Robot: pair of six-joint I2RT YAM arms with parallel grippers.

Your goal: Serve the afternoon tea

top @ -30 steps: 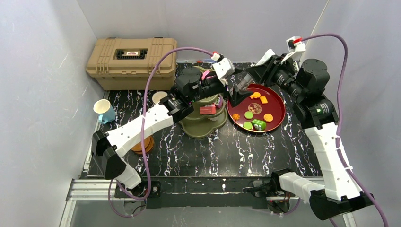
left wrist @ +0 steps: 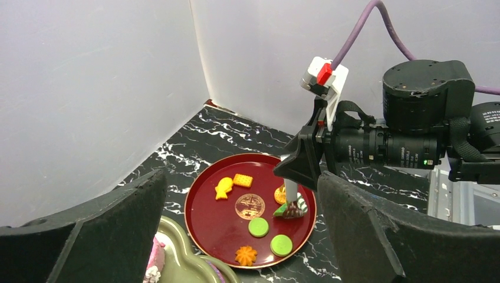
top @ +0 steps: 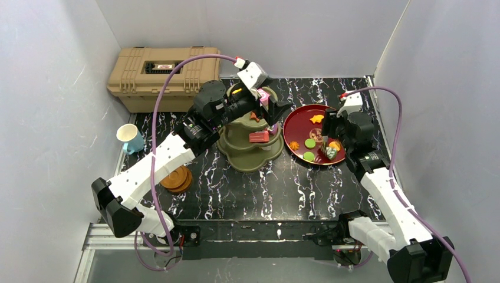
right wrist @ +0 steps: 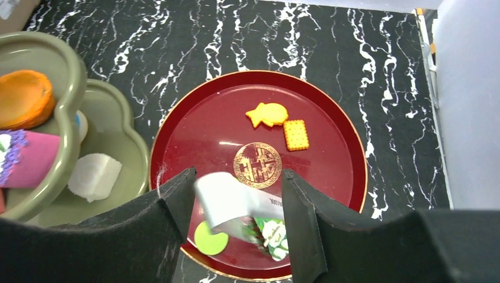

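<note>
The round red tray (top: 302,113) carries several toy foods: an orange fish (right wrist: 271,114), a yellow cracker (right wrist: 296,135), green discs (left wrist: 258,227) and an orange flower shape (left wrist: 246,255). My right gripper hangs over the tray's near right part, fingers apart. A blurred white-handled utensil (right wrist: 223,197) stands between its fingers, its dark lower end (left wrist: 289,210) down at a green-and-white piece (right wrist: 275,237). Contact with the fingers is unclear. Wide open and empty, my left gripper is up over the green tiered stand (top: 250,163), hiding part of it.
Cake pieces, among them a red one (top: 259,137), sit on the stand. A blue mug (top: 134,143) and brown coasters (top: 177,178) are at the left, a tan case (top: 132,73) at the back left. Bare marble lies in front of the tray and stand.
My right gripper came from above the tray's far side toward its near right part, and the utensil is now upright, its lower end at the tray. My left arm drew back to the left.
</note>
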